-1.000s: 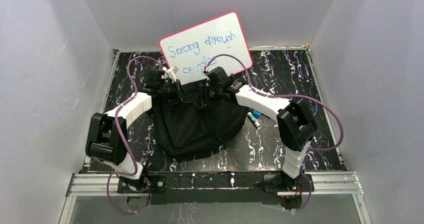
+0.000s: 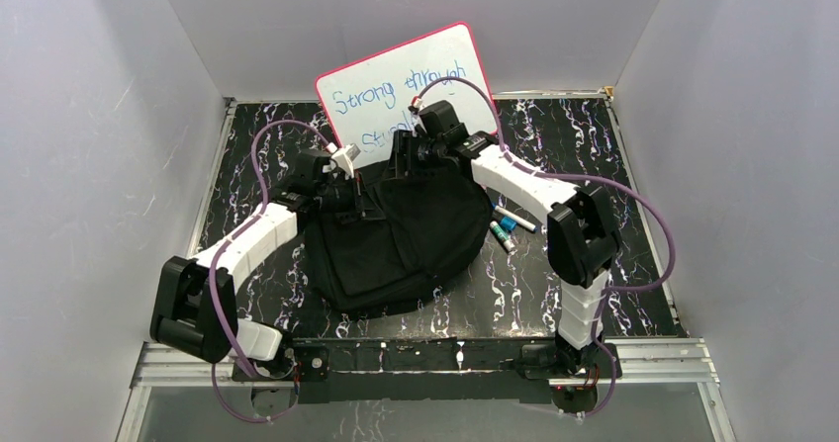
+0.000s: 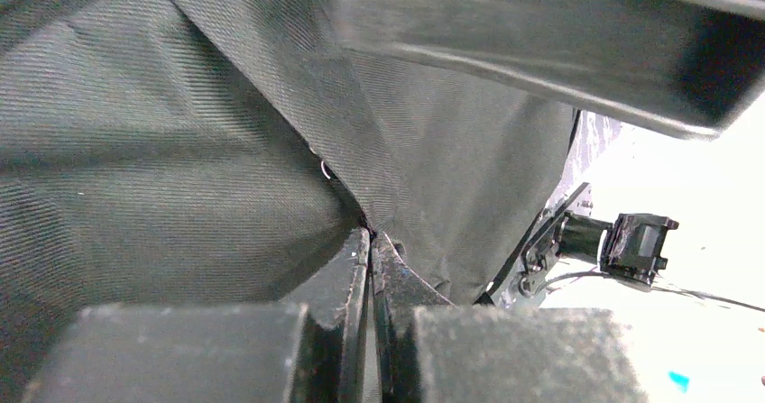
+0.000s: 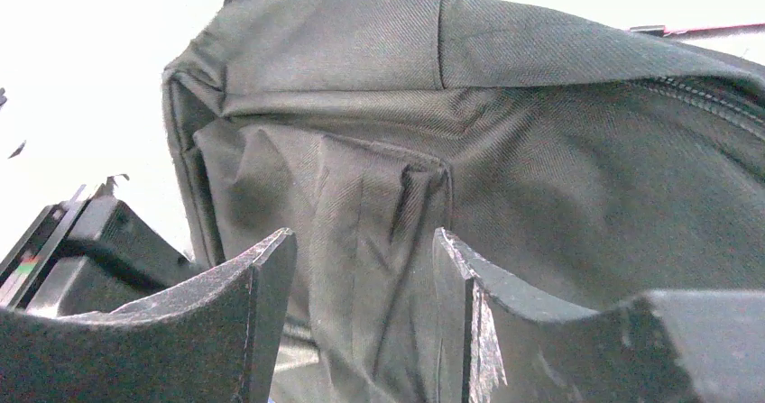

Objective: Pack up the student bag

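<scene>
The black bag lies flat in the middle of the table, with a flap seam running across it. In the left wrist view my left gripper is shut on a thin dark zipper pull at the edge of the seam; a small metal glint shows just above. My right gripper stands open over the bag's upper part, a raised fabric fold showing between and beyond its fingers without being gripped. Whether anything lies inside the bag is hidden.
A whiteboard with blue handwriting leans at the back, behind the bag. A green-and-white tube, a blue item and a white pen lie right of the bag. Both grippers are close together; the table's right side has a few small items on it.
My right gripper has moved up toward the bag's top edge and the whiteboard, its fingers still apart. The left gripper, still shut, has shifted slightly down and right.
</scene>
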